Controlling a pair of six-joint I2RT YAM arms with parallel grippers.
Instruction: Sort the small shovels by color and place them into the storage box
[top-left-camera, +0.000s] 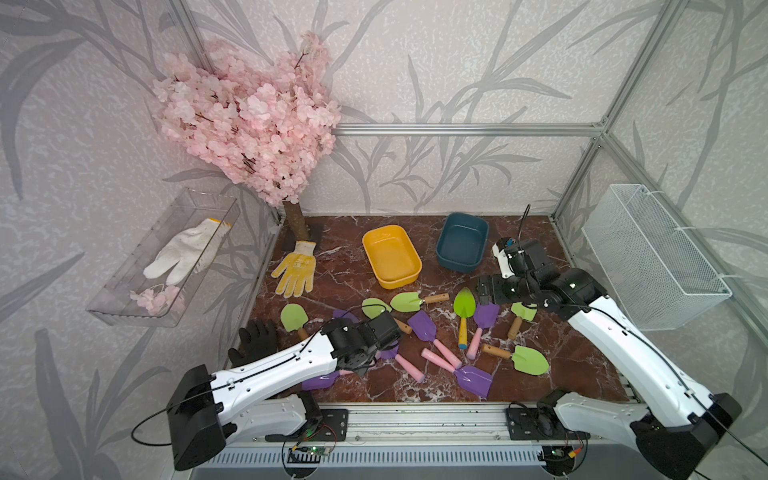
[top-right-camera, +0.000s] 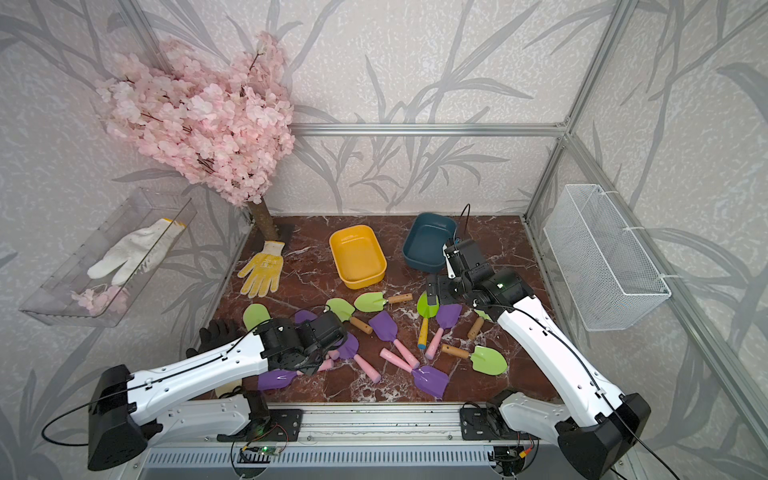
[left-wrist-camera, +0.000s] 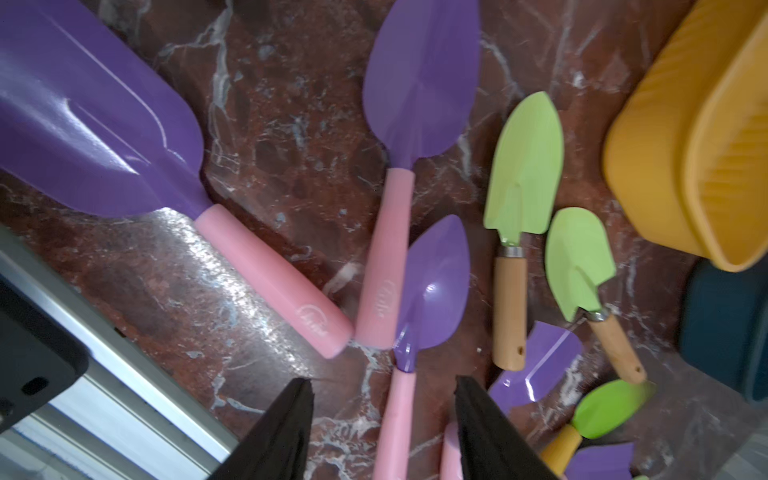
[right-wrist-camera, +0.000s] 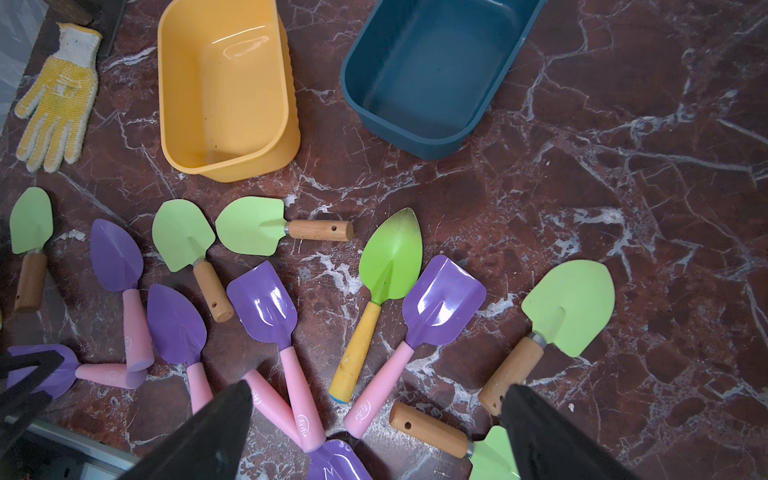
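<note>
Small green and purple shovels lie scattered over the table, among them a green one (right-wrist-camera: 249, 225) with a wooden handle, a purple one (right-wrist-camera: 262, 305) with a pink handle and a green one with a yellow handle (right-wrist-camera: 357, 348). Behind them stand a yellow box (top-left-camera: 391, 254) and a dark blue box (top-left-camera: 462, 241), both empty. Low over the front-left shovels, my left gripper has its fingers apart, a pink handle (left-wrist-camera: 394, 428) in view between them. My right gripper hangs open near the blue box, holding nothing.
A yellow-white glove (top-left-camera: 297, 270) and a blossom tree (top-left-camera: 252, 120) occupy the back left. See-through and wire baskets hang at the two sides, the white wire one (top-left-camera: 652, 256) at right. Bare tabletop (right-wrist-camera: 664, 184) shows right of the blue box.
</note>
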